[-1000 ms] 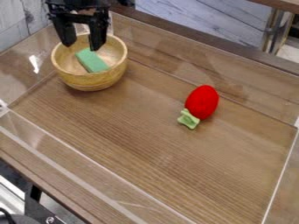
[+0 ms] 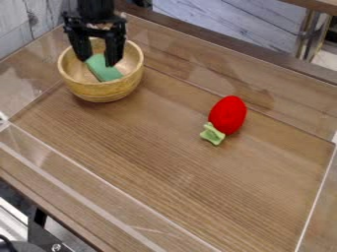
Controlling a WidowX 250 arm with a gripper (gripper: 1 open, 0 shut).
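Note:
My gripper (image 2: 97, 47) is at the top left, over the wooden bowl (image 2: 105, 91), with its dark fingers apart and reaching down toward a green object (image 2: 105, 69) inside. Whether the fingers touch the green object is unclear. A red oval object (image 2: 227, 114) lies on the table at the right, with a small light-green piece (image 2: 212, 134) just below it.
The wooden table (image 2: 184, 197) is clear across its middle and front. A wooden ledge (image 2: 303, 8) runs along the top right corner, and a pale wall is at the top left.
The gripper has come down from the bowl's far rim, so its fingers now sit lower in the bowl, nearer the green object.

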